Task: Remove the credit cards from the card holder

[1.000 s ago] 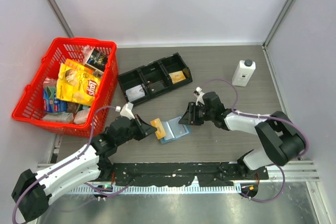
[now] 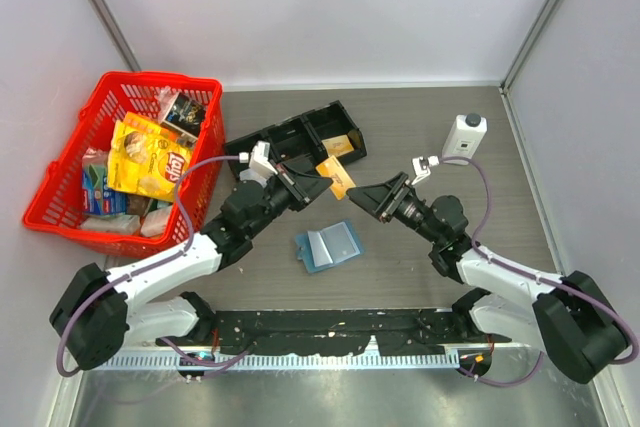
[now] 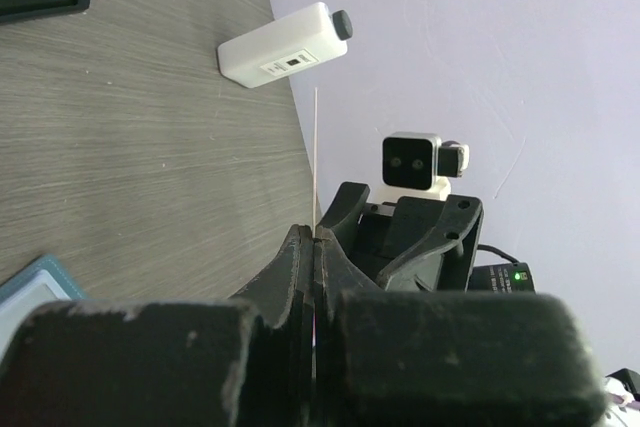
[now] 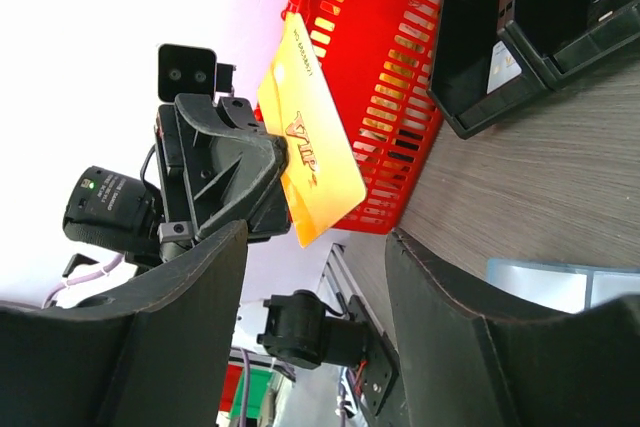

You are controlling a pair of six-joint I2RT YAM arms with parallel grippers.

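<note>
An orange-yellow card (image 2: pixel 336 178) with "VIP" lettering is pinched by one end in my left gripper (image 2: pixel 325 175). In the left wrist view the card (image 3: pixel 315 152) shows only as a thin edge standing up from the closed fingertips. My right gripper is open, its fingers spread apart. Beyond them in the right wrist view is the card's (image 4: pixel 312 137) broad face; whether it lies between the fingers I cannot tell. Below, the blue card holder (image 2: pixel 328 246) lies spread open on the table, showing clear and whitish sleeves.
A black divided tray (image 2: pixel 297 145) stands behind the arms, with another orange card (image 2: pixel 338 146) in its right compartment. At the left is a red basket (image 2: pixel 205 172) full of packets. A white bottle (image 2: pixel 464 138) stands at the right. The table's right part is clear except for the white bottle.
The left gripper has carried the card up and away from the holder, toward the back and right. The right gripper has also moved back from the holder, and now faces the card closely.
</note>
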